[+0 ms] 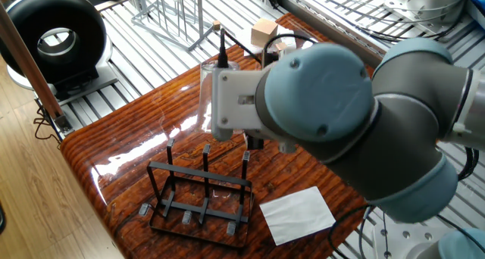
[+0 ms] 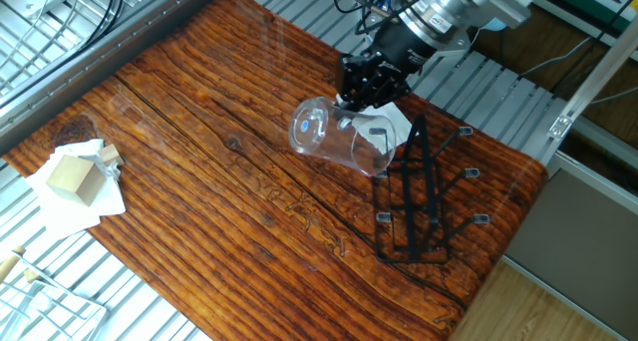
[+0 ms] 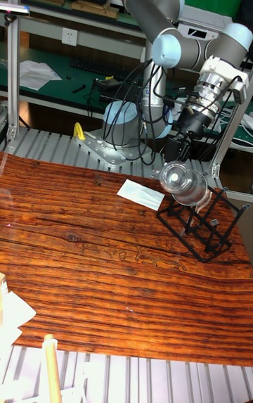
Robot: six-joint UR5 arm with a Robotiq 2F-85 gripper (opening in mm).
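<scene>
A clear cup [image 2: 342, 137] is tilted on its side in the air, held at its wall by my gripper [image 2: 353, 98], which is shut on it. In exterior view 3, one round end of the cup [image 3: 184, 183] faces the camera, and my dark gripper [image 3: 176, 157] is just above and behind it. The black wire rack [image 1: 201, 206] with upright prongs stands on the wooden table. From exterior view 2 the cup overlaps the near side of the rack [image 2: 414, 206]; whether they touch I cannot tell. My wrist hides the fingers in exterior view 1, where only a strip of cup shows.
A white sheet [image 1: 297, 215] lies flat beside the rack. Wooden blocks [image 2: 77, 180] rest on white paper at the opposite table end. The middle of the wooden table [image 2: 219, 171] is clear. Cables hang along the arm.
</scene>
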